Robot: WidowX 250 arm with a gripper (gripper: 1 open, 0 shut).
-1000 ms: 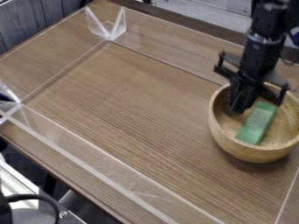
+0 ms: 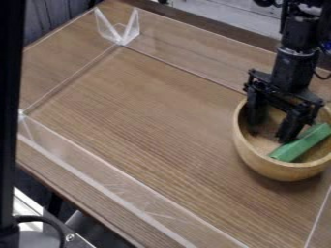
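Observation:
A tan round bowl (image 2: 262, 160) sits at the right side of the wooden table. A green oblong object (image 2: 303, 142) lies in its right part. The black gripper (image 2: 277, 117) reaches down from the top right into the bowl, open, its lower parts beside the green object and partly hiding the bowl's interior.
The wooden tabletop (image 2: 142, 116) is clear to the left of the bowl. Clear plastic strips or walls (image 2: 119, 31) edge it at the back and along the left and front. A dark shape fills the far left edge.
The gripper has come down and forward into the bowl from its far side. The green object now shows further right, as a narrower strip.

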